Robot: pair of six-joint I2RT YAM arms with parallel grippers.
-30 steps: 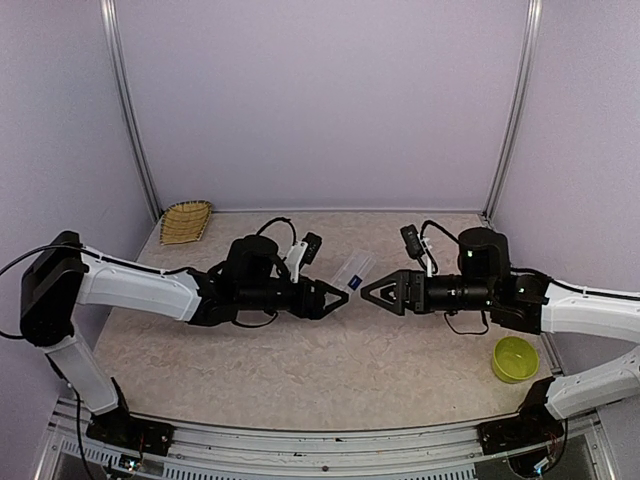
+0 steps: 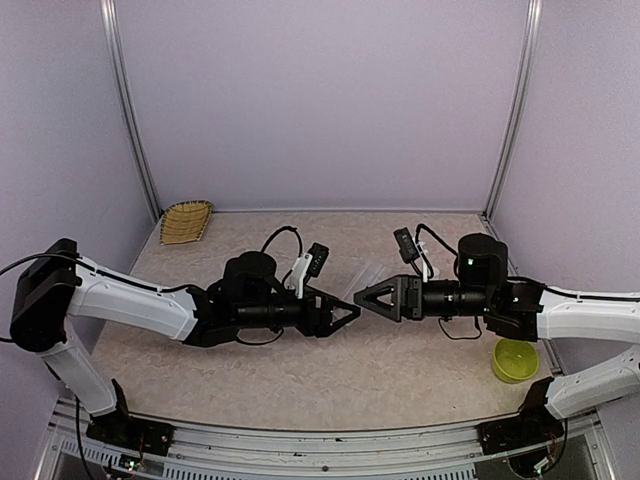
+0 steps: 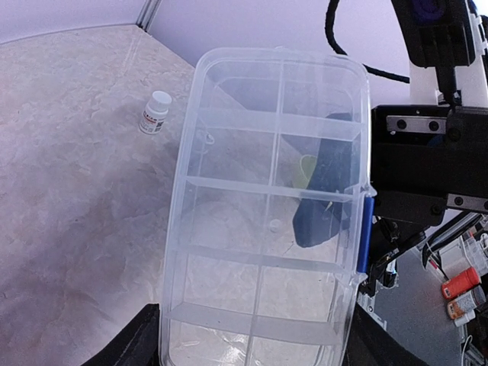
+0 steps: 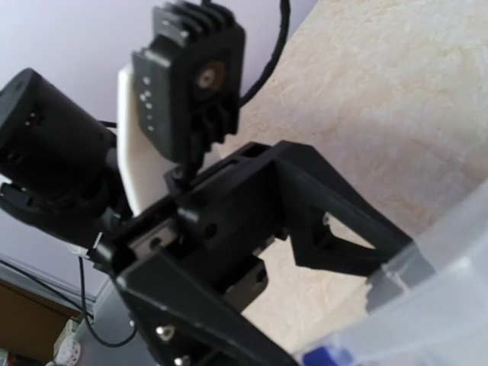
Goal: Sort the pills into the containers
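A clear, divided plastic pill box (image 3: 267,187) with a blue latch (image 3: 366,235) fills the middle of the left wrist view. My left gripper (image 2: 345,312) is shut on its lower end and holds it tilted above the table. Facing it, my right gripper (image 2: 362,302) stands open close to the box's latch side. In the right wrist view, the box (image 4: 435,320) is held between the left gripper's fingertips, seen from across. A white pill bottle (image 3: 155,113) stands on the table beyond the box. No loose pills can be made out.
A woven basket (image 2: 186,222) sits at the table's back left corner. Near the right edge, below the right arm, is a yellow-green bowl (image 2: 515,360). The table front (image 2: 330,385) is clear.
The left gripper and the box have shifted right and slightly down. My right gripper has come left, closing the gap. The blue latch, visible from above earlier, is now hidden there.
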